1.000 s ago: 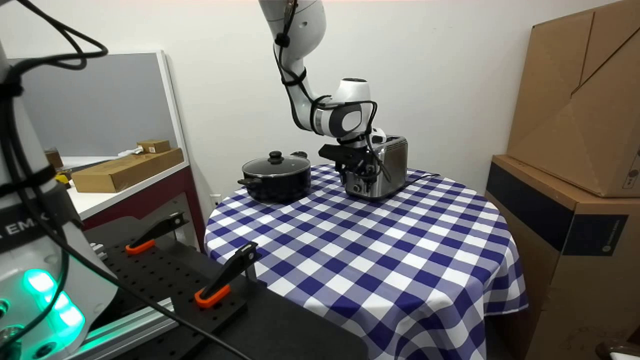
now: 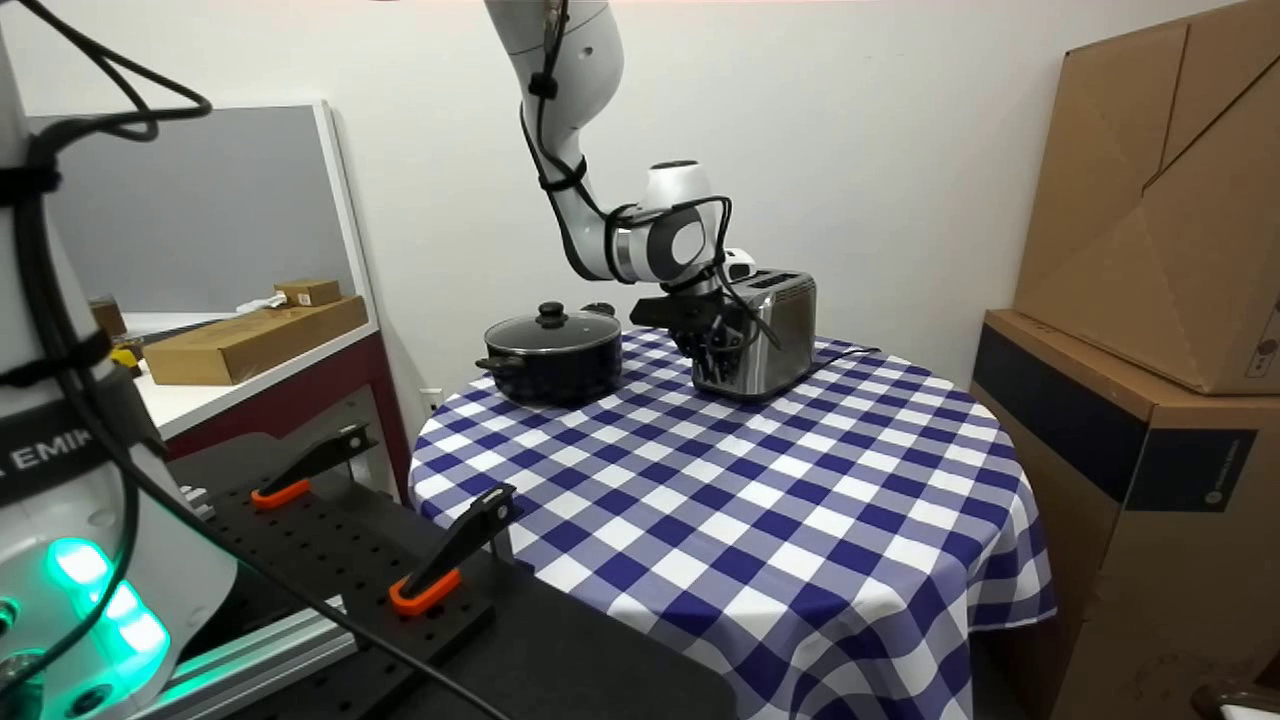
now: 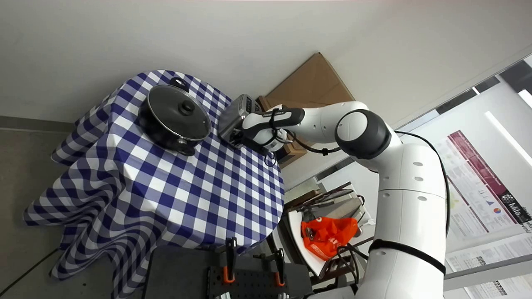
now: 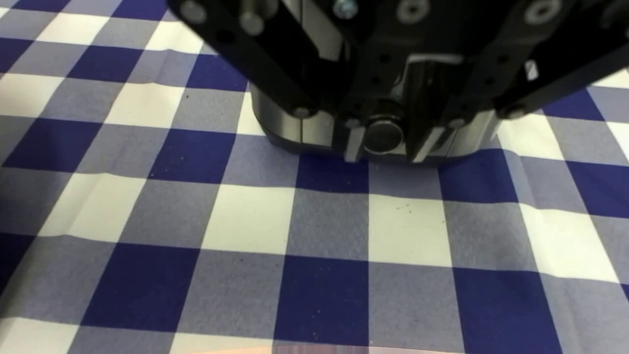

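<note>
The silver toaster (image 2: 782,342) stands upright on the checked tablecloth. My gripper (image 2: 716,364) is at its near end face, low down, with the arm reaching in from above. In the wrist view, a round knob (image 4: 384,136) near the toaster's base sits between the two fingertips of my gripper, which is shut on it. Some space seems to show between the knob and the right finger. The gripper's dark linkage covers most of that end face. From the second exterior view the toaster (image 3: 230,119) is partly hidden by the wrist.
A black pot (image 2: 555,354) with a glass lid stands left of the toaster. The front of the tablecloth (image 2: 720,516) is clear. Cardboard boxes (image 2: 1134,504) rise beyond the table's right edge, and a black power cord (image 2: 846,356) trails behind the toaster.
In exterior view 1 the arm and wrist have shifted left and slightly down, with the gripper remaining at the toaster's end face. The toaster and pot look unmoved.
</note>
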